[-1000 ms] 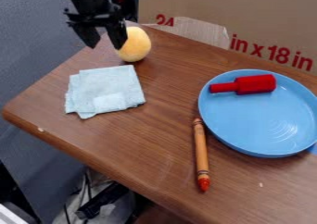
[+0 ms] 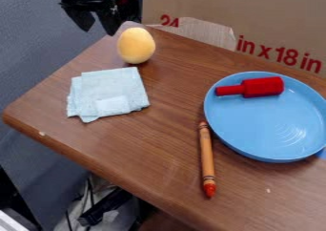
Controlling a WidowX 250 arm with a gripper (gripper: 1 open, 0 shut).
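My black gripper [image 2: 95, 17] is at the top left, up and left of a pale yellow egg-shaped object [image 2: 136, 45], with its two fingers apart and nothing visible between them. A folded light blue cloth [image 2: 107, 89] lies on the wooden table [image 2: 114, 149]. To the right, a blue plate [image 2: 265, 130] holds a red object with a narrow end [image 2: 260, 86]. An orange crayon with a red tip [image 2: 207, 160] lies left of the plate.
A cardboard box [image 2: 254, 25] stands along the back of the table, with a torn flap behind the egg-shaped object. The table's middle and front left are clear. The left edge drops to the floor.
My gripper has moved up and slightly left, away from the yellow object. The objects on the table have not moved.
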